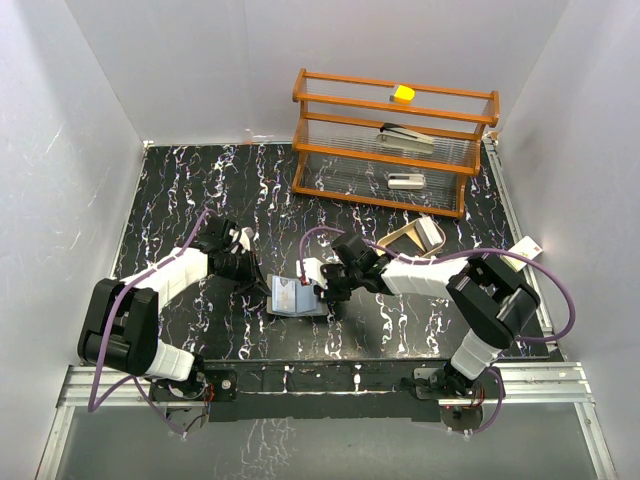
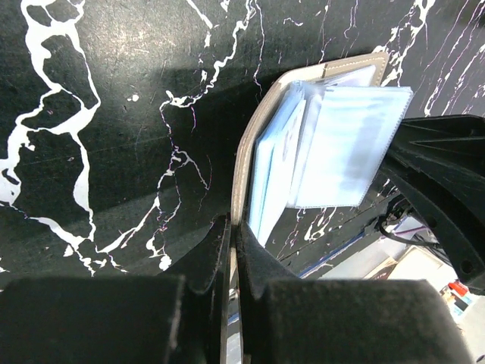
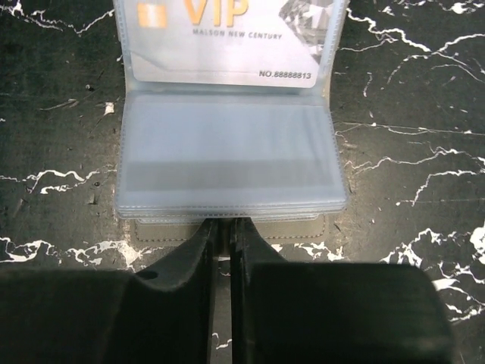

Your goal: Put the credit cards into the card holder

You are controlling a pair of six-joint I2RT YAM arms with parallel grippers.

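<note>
The card holder [image 1: 296,296] lies open on the marble mat between the grippers, with clear bluish sleeves and a VIP card [image 3: 223,42] in one sleeve. My left gripper is shut on the holder's tan edge [image 2: 246,152], which runs into its fingertips. My right gripper is at the other edge, tips tucked beneath the stack of sleeves [image 3: 227,152]; the tips are close together, and whether anything is between them is hidden.
A wooden rack [image 1: 380,150] with staplers stands at the back. An open box [image 1: 401,245] with white items lies behind the right arm. The back left of the mat is clear.
</note>
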